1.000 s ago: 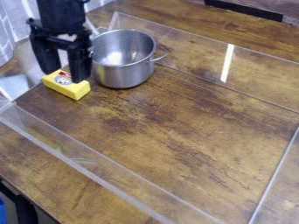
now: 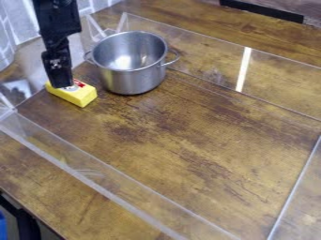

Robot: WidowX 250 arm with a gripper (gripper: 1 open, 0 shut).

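Note:
My black gripper (image 2: 59, 75) points down at the left of the view, its fingertips just above a yellow box (image 2: 78, 96) with a red and white label, which lies on the wooden table. The gripper is open, partly covering the box's left end; whether it touches the box I cannot tell. A steel pot (image 2: 131, 66) with side handles stands just to the right of the box and gripper.
Clear plastic barriers (image 2: 247, 66) edge the work area at the back, front left and right. The middle and right of the wooden table (image 2: 201, 141) are bare.
My gripper has moved left and turned, from in front of the pot's left side, and is still just over the yellow box. The pot and box appear unmoved.

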